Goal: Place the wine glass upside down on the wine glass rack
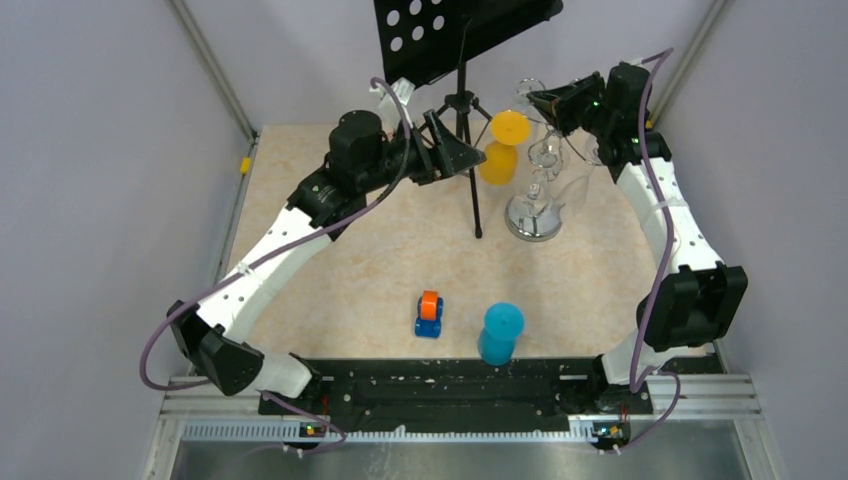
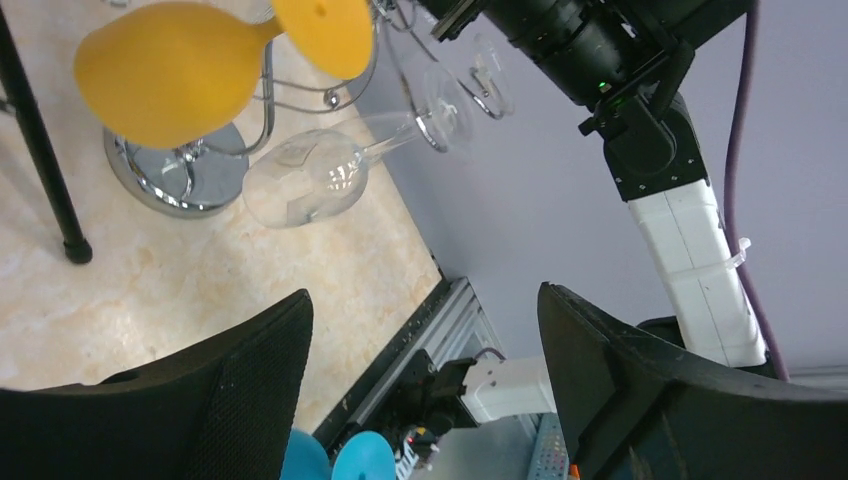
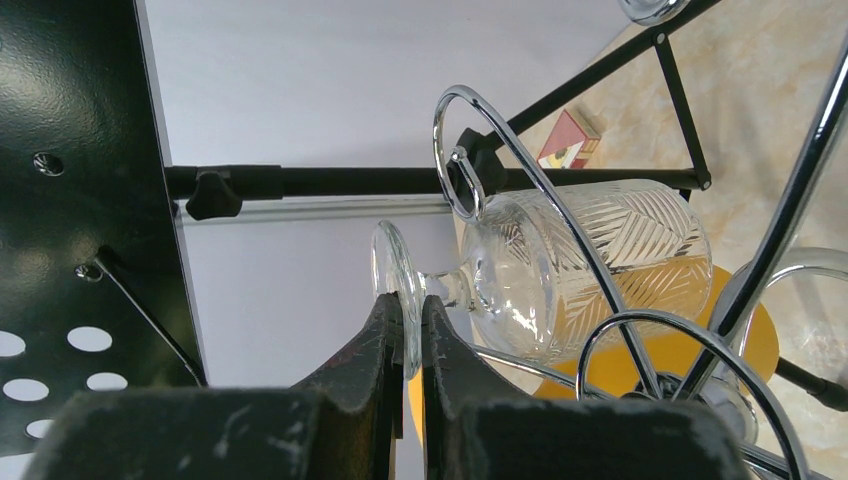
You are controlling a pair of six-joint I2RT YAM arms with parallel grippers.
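The chrome glass rack holds a yellow glass and clear glasses. At its top, a clear patterned glass hangs upside down among the wire loops, and my right gripper is shut on the base of its foot. My left gripper is open, left of the yellow glass, with nothing between its fingers in the left wrist view.
A black music stand rises behind the rack, with tripod legs beside it. A blue cup and an orange-and-blue object sit near the front edge. The left middle of the table is clear.
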